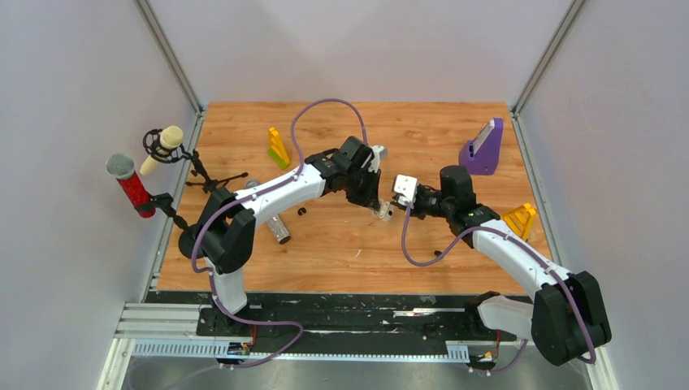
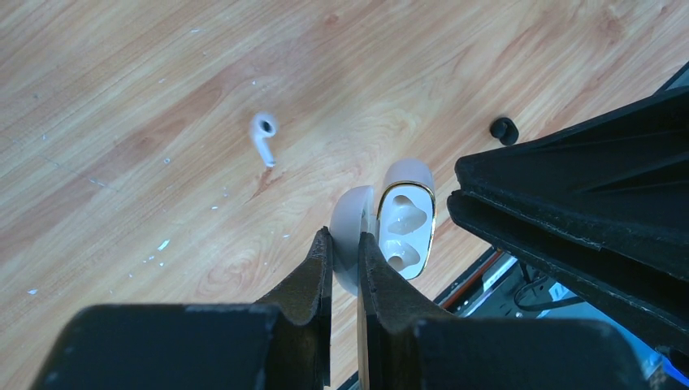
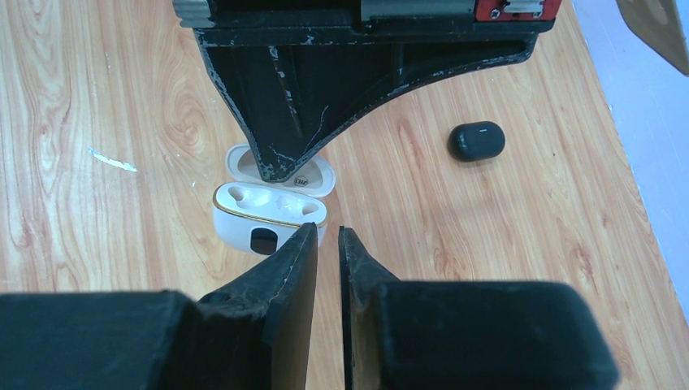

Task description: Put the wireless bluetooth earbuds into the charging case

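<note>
My left gripper is shut on the white charging case, holding it by its raised lid; both visible cavities are empty. In the right wrist view the case sits just beyond the tips of my right gripper, which is shut; whether anything is between those fingertips cannot be seen. A single white earbud is falling towards the wooden table in the left wrist view, apart from both grippers.
Small black objects lie on the table. A purple holder, yellow stands, a silver cylinder and microphones surround the work area. The table's middle front is clear.
</note>
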